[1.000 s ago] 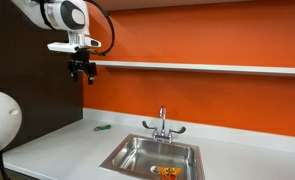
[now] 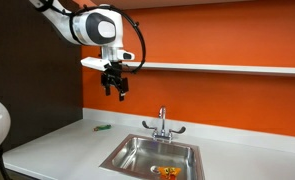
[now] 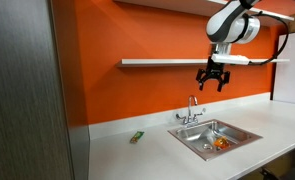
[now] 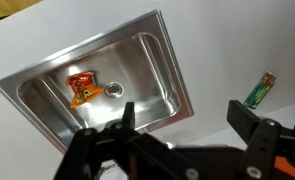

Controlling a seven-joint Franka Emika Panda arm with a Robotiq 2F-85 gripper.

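Observation:
High above the counter, my gripper (image 2: 115, 94) hangs pointing down, left of the sink in exterior view 1. Its two fingers stand wide apart in the wrist view, so the gripper is open and empty. An orange and red packet (image 4: 84, 88) lies in the metal sink (image 4: 152, 55), beside the drain. On the counter to the sink's left in exterior view 1 rests a small green packet (image 2: 102, 127); the wrist view has this green packet (image 4: 260, 90) at right. Neither packet is touched by the gripper.
A faucet (image 2: 163, 124) with two lever handles rises behind the sink. A long white shelf (image 2: 217, 69) runs along the orange wall, close to the gripper's height. The white counter (image 3: 107, 160) is mostly bare on both sides of the sink.
My arm and gripper have swung to the right in exterior view 1, toward the sink, and slightly lower. The packets lie where they were.

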